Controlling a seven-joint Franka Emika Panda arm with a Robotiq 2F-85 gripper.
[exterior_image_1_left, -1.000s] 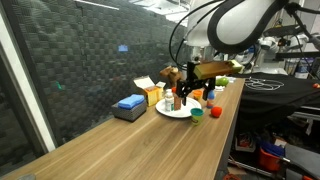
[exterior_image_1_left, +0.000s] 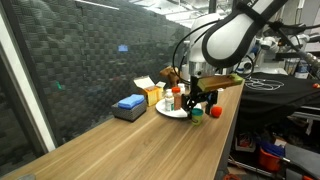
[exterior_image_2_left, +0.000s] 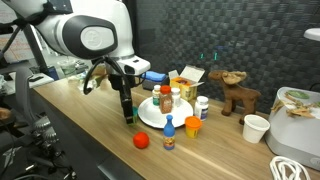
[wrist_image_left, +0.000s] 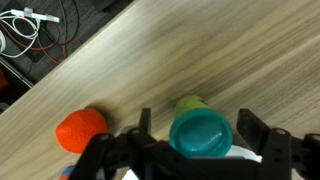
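A small cup or jar with a green top (wrist_image_left: 200, 132) stands on the wooden table, seen from above between the fingers in the wrist view. The same green item (exterior_image_1_left: 197, 115) shows below the arm in exterior view 1 and is mostly covered by the fingers in exterior view 2. Pointing down, my gripper has its fingers spread to either side of it, with gaps left around the green top. To its side lies a red ball-like item (wrist_image_left: 80, 130), also visible as the red tomato-like thing (exterior_image_2_left: 141, 140) close to the gripper.
Several bottles stand on a white plate (exterior_image_2_left: 150, 115) right behind the gripper. A blue bottle (exterior_image_2_left: 168, 132), an orange cup (exterior_image_2_left: 193, 127), a white cup (exterior_image_2_left: 255, 128) and a toy moose (exterior_image_2_left: 232, 92) stand nearby. The table's left stretch (exterior_image_1_left: 110, 150) is bare.
My gripper has come down and slightly sideways onto the green item, its fingers now beside it. The green item and the red one have stayed in place.
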